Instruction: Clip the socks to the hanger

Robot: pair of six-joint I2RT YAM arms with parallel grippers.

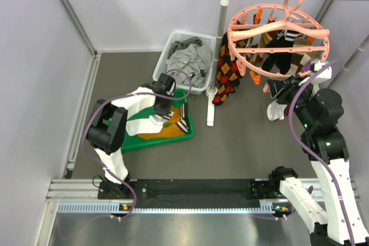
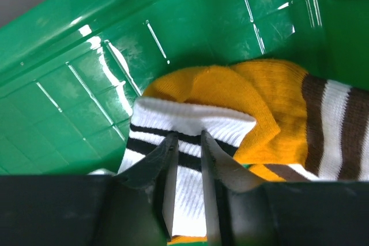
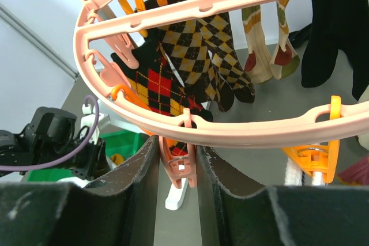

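Observation:
In the left wrist view, a white sock [image 2: 187,200] with black stripes near its cuff lies over an orange sock [image 2: 271,93] with brown and white bands. Both rest in the green tray [image 1: 155,144]. Over the striped cuff, my left gripper has its fingers a narrow gap apart, with white fabric visible between them; no firm hold shows. The round pink hanger [image 1: 281,50] hangs at upper right. My right gripper is shut on a pink clip [image 3: 180,168] at the hanger's near rim; no sock shows in that clip.
Several socks hang from other clips, including a red-and-black checked sock [image 3: 158,87] and black ones [image 3: 326,38]. An orange clip [image 3: 314,159] is nearby on the rim. A white basket [image 1: 199,90] of grey cloth stands behind the tray, beside the rack's white post [image 1: 210,105]. Floor right of the tray is clear.

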